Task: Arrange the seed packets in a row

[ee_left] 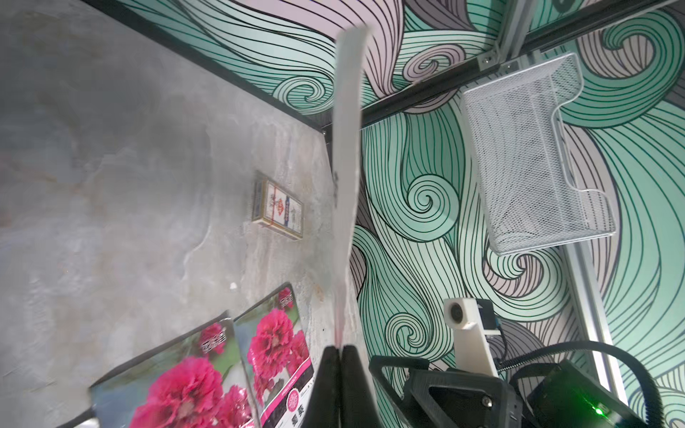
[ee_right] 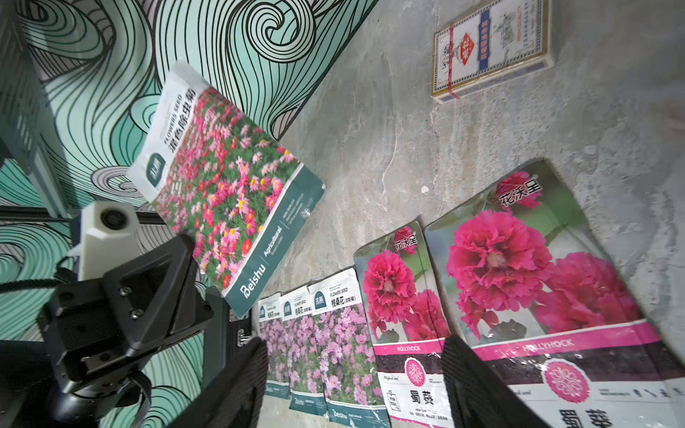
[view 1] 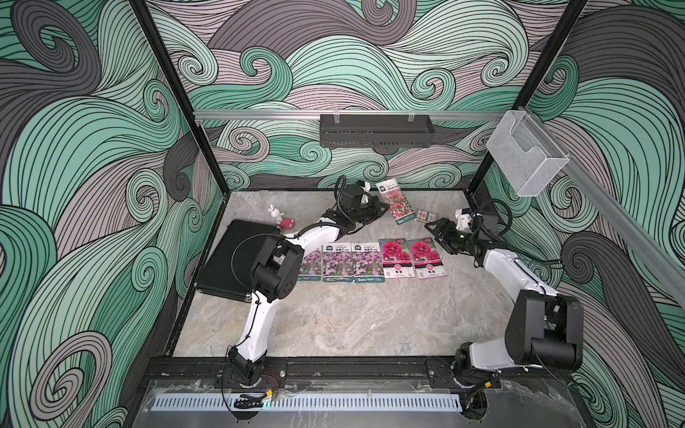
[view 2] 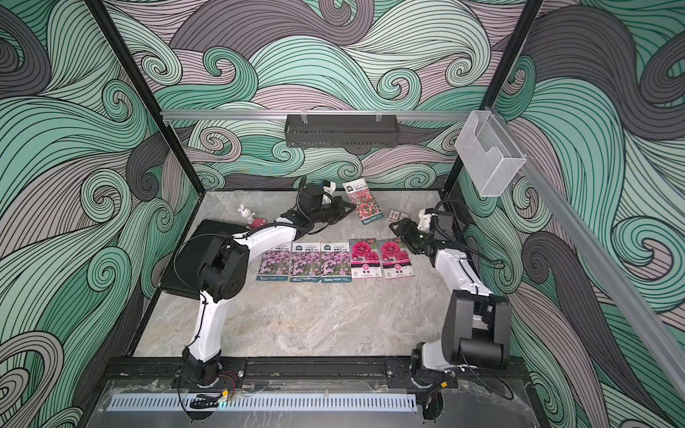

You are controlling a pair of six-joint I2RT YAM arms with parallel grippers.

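Note:
A red-and-pink daisy seed packet hangs raised over the back of the table, my left gripper (view 1: pixel 379 209) shut on its edge; in the left wrist view it shows edge-on (ee_left: pixel 346 178). Five packets lie side by side in front: three purple-flowered ones, the middle (view 2: pixel 306 262) among them, then two pink hollyhock packets (view 1: pixel 397 258) (view 1: pixel 427 258). My right gripper (view 2: pixel 400 230) stands open above the right end of that row, nothing seen between its fingers.
A small card box (ee_right: pixel 488 50) lies at the back right. A white rabbit figure (view 1: pixel 277 214) and a black case (view 1: pixel 232 258) are at the left. A mesh basket (view 1: pixel 521 153) is fixed up right. The front table (view 1: pixel 385 321) is otherwise clear.

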